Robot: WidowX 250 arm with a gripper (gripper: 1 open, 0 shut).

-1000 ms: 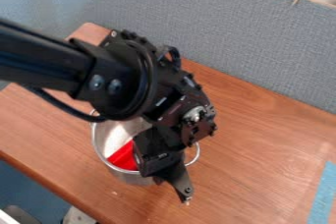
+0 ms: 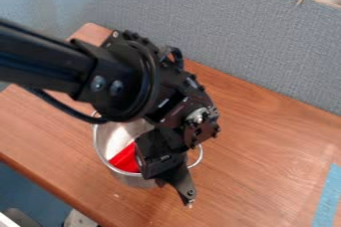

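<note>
A black robot arm reaches from the upper left down to the middle of the wooden table. Its gripper point(image 2: 174, 182) hangs over the front right of a silver pot point(image 2: 115, 141), with a dark finger pointing down near the pot's rim. Inside the pot, a red object point(image 2: 126, 156) shows to the left of the gripper, partly hidden behind it. Whether the fingers are open or shut, or hold anything, I cannot tell.
The wooden table point(image 2: 266, 141) is clear to the right, apart from a light blue strip point(image 2: 325, 196) at its right side. A grey padded wall point(image 2: 240, 42) runs along the back.
</note>
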